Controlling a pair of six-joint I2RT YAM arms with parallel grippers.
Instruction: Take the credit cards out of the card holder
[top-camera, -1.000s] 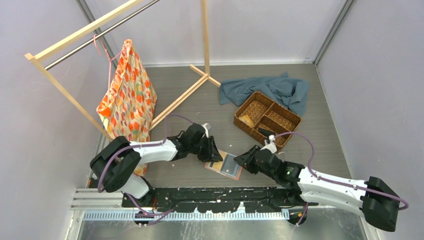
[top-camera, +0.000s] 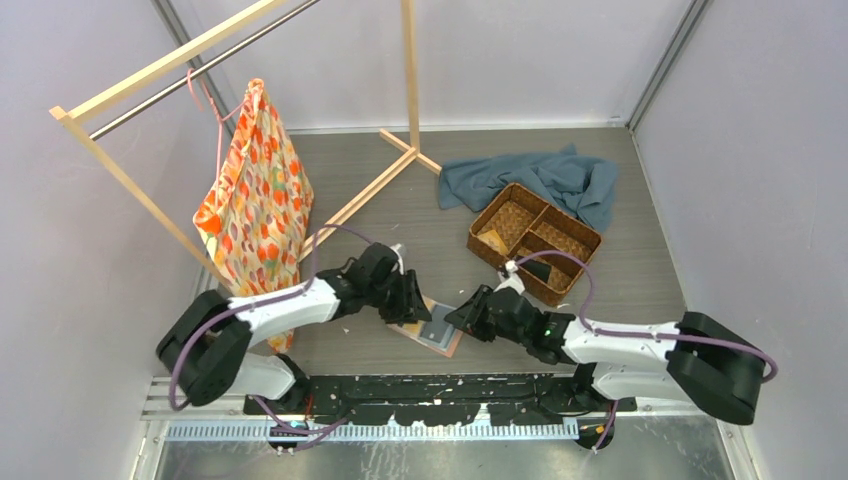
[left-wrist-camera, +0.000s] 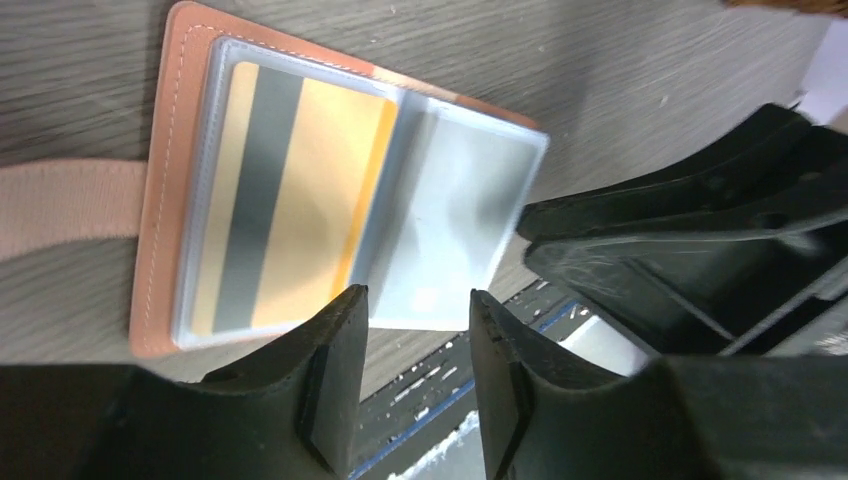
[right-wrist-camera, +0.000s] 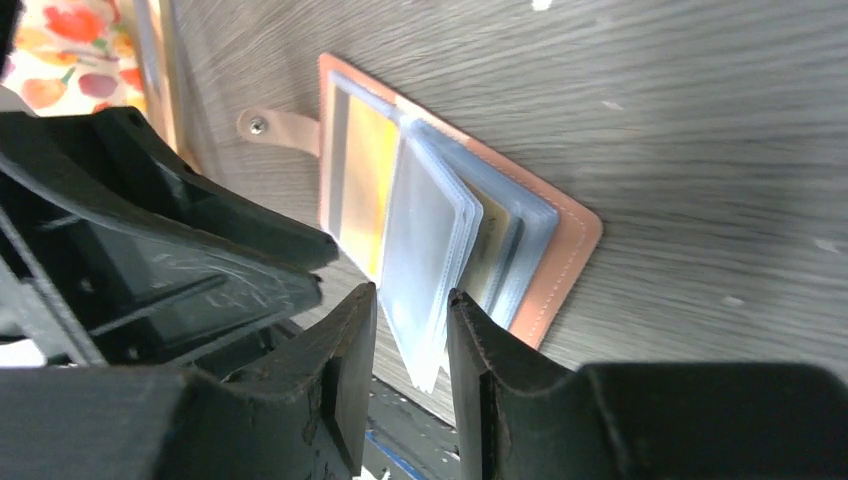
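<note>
The open card holder (top-camera: 437, 328), pinkish tan with clear sleeves, lies on the table between both grippers. A yellow card with a grey stripe (left-wrist-camera: 315, 170) shows in its left sleeve in the left wrist view. My left gripper is open at the holder's edge, nothing between its fingertips. My right gripper has its fingertips part open at the free edge of a clear sleeve (right-wrist-camera: 428, 250), which is raised over further cards (right-wrist-camera: 498, 250); whether the sleeve is pinched I cannot tell.
A wicker basket (top-camera: 475, 236) sits behind the right arm, beside a blue cloth (top-camera: 570, 180). A patterned fabric (top-camera: 250, 190) hangs from the wooden rack at left. The table behind the holder is clear.
Both arms have shifted left in the top view, the right one more, and the card holder has slid left with them.
</note>
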